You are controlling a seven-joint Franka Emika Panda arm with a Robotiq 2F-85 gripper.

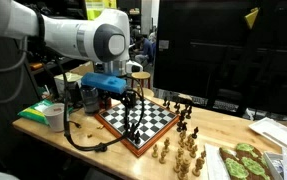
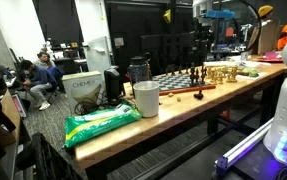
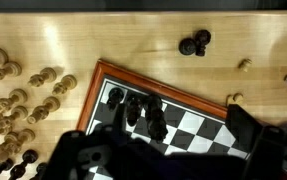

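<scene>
Near the left end of the table lies a chessboard (image 1: 155, 118) with black and white squares and a reddish-brown frame. My gripper (image 1: 131, 102) is above its near left part, fingers open. In the wrist view, several dark chess pieces stand at one corner of the board, among them a taller black piece (image 3: 156, 120) and a smaller dark piece (image 3: 115, 96). The taller one shows in the gap between my open fingers. Whether they touch it cannot be made out. Light wooden pieces (image 3: 13, 102) stand in a group beside the board.
More dark pieces (image 1: 183, 128) stand along the board's right side. Two dark pieces (image 3: 195, 43) lie off the board in the wrist view. A white mug (image 2: 146, 98) and a green bag (image 2: 101, 122) occupy the table's end. A tray with green items (image 1: 245, 162) sits at the right.
</scene>
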